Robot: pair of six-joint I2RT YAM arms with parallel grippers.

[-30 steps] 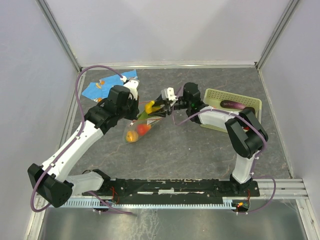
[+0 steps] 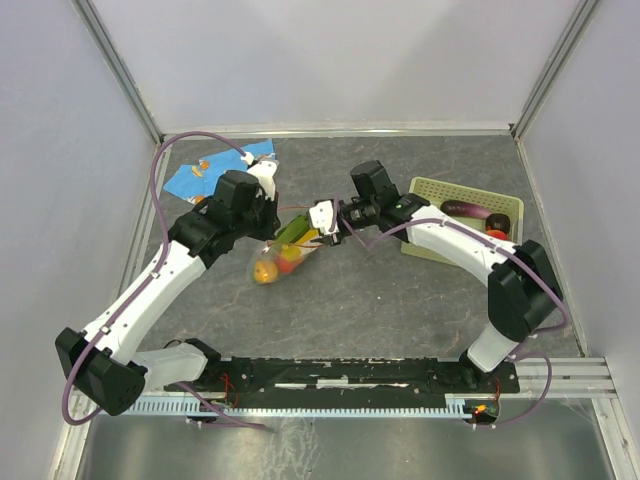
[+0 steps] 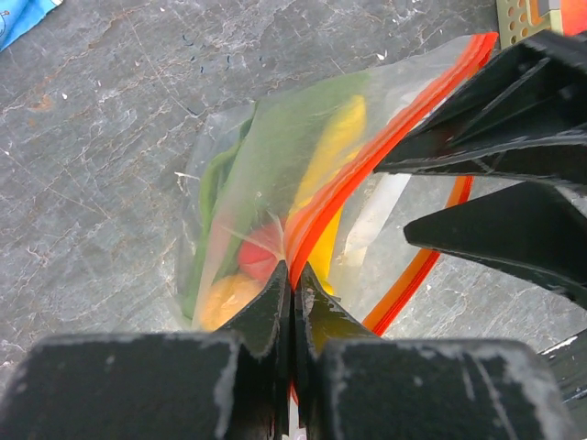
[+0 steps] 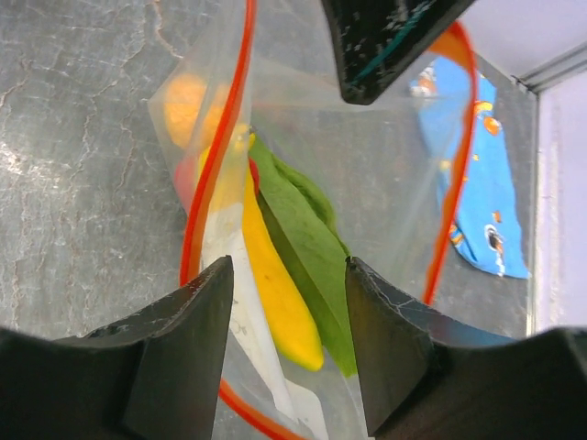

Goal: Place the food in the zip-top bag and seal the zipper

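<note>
A zip top bag [image 3: 229,183] with an orange zipper holds a yellow long item [image 4: 280,289], green items [image 4: 307,238], a red item [image 3: 260,252] and an orange one [image 3: 225,298]. My left gripper is shut on the bag's zipper edge [image 2: 270,230]. My right gripper is part open at the bag's mouth, its fingers over the opening in the right wrist view, with the yellow item lying inside beyond them.
A green basket [image 2: 430,192] with an eggplant and other items stands at the right. A blue cloth [image 2: 195,182] lies at the back left. The grey table is clear in front.
The yellow item, earlier up at the right gripper, now lies deeper in the bag. The right arm has shifted and turned; the left arm stays in place.
</note>
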